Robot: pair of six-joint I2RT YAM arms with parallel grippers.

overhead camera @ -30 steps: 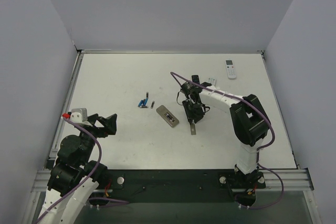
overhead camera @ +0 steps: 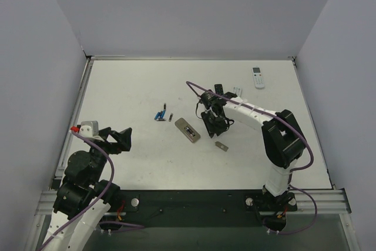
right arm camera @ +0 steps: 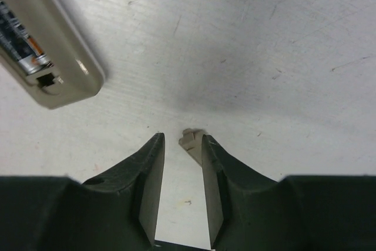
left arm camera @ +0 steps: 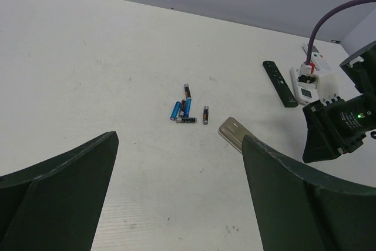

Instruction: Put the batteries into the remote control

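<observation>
The grey remote [overhead camera: 187, 130] lies back up at the table's middle, its compartment open with battery [right arm camera: 19, 42] in it. Its small cover [overhead camera: 221, 146] lies to its right and nearer the front edge. My right gripper [overhead camera: 211, 127] hangs just beyond the cover, open with a narrow gap [right arm camera: 183, 145] and nothing seen between its fingers; the cover is partly hidden behind them in the right wrist view. Several loose batteries [left arm camera: 187, 107] lie left of the remote. My left gripper [overhead camera: 120, 139] stands wide open and empty over the front-left edge.
A black remote [left arm camera: 279, 83] and white remotes [overhead camera: 258, 77] lie at the back right, partly behind the right arm. The table's left and front-middle areas are otherwise clear.
The cover has turned from pointing front-to-back to lying diagonal, a little further right. My right gripper has shifted slightly left, away from it. The left arm is still.
</observation>
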